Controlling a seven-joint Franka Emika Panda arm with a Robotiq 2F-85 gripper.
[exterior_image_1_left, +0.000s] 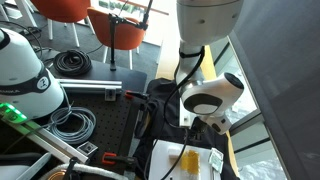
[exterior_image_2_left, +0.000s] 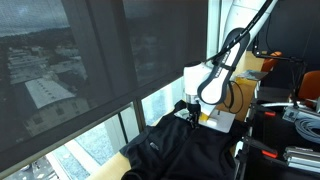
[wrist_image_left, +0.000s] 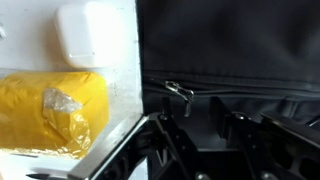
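Black fabric (wrist_image_left: 230, 40) with a zipper (wrist_image_left: 240, 94) running across it fills most of the wrist view; it looks like a jacket or bag. A small metal zipper pull (wrist_image_left: 179, 90) lies on the zipper line, just ahead of my fingertips. My gripper is partly open, with a gap between its dark fingers. Whether the pull lies between the fingers or only in front of them, I cannot tell. Seen from outside, the arm reaches down to the dark cloth (exterior_image_2_left: 180, 145) on the table, where the gripper (exterior_image_2_left: 196, 122) is small and dark.
A yellow packet (wrist_image_left: 45, 110) on a white surface (wrist_image_left: 115, 45) lies left of the fabric in the wrist view. A coiled cable (exterior_image_1_left: 72, 127) and another robot arm (exterior_image_1_left: 25, 80) stand at the left in exterior view 1. A large window blind (exterior_image_2_left: 60, 60) backs the table.
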